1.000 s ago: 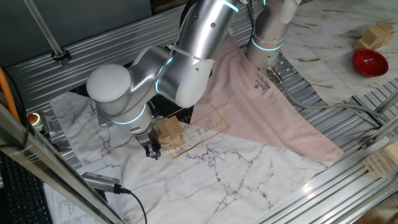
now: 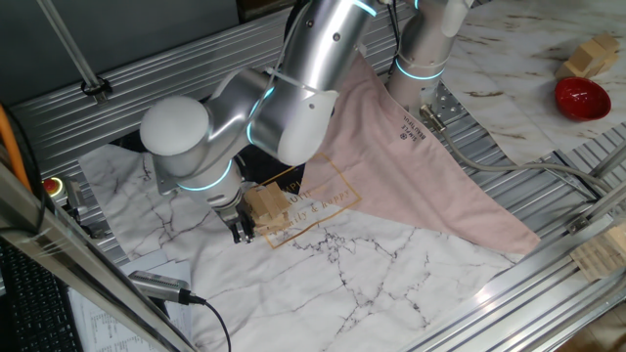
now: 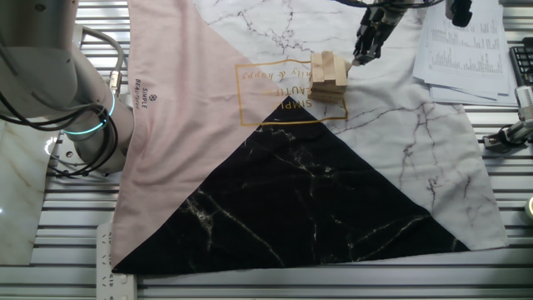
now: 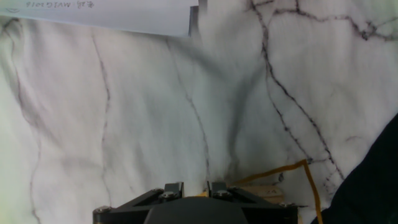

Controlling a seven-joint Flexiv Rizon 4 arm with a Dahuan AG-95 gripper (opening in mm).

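A small stack of pale wooden blocks (image 2: 266, 207) stands on the cloth, over its gold-framed print. The same wooden blocks (image 3: 329, 75) show clearly in exterior view 2, with my gripper (image 3: 364, 57) close beside them on the paper side. Pointing down over the white marbled part, my gripper (image 2: 242, 235) is apart from the cloth's gold lettering. In the wrist view a narrow gap separates the fingertips of my gripper, and nothing is held there. Only a sliver of wooden block (image 4: 267, 191) shows behind the right finger; the rest is hidden.
The cloth has pink (image 3: 179, 125), black (image 3: 291, 192) and white marbled areas. Printed papers (image 3: 462, 54) lie beside it. A red bowl (image 2: 582, 99) and more wooden blocks (image 2: 589, 58) sit on a separate surface past the arm's base. White cloth in front is clear.
The blocks and cloth look unmoved.
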